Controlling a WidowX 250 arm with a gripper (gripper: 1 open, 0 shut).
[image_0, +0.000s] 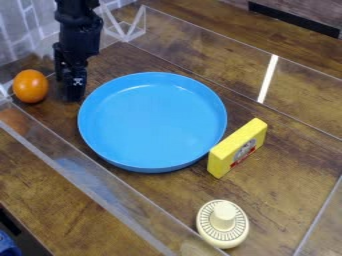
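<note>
My black gripper (72, 74) hangs at the upper left over the dark wooden table, just right of an orange round object (31, 86) and left of a large blue plate (152, 118). It is small and dark here, but its fingers look apart, and I see nothing held between them.
A yellow box (237, 147) lies right of the plate. A cream round object with a knob (223, 225) sits near the bottom right. Clear strips run along the left and bottom left. The back and right of the table are mostly free.
</note>
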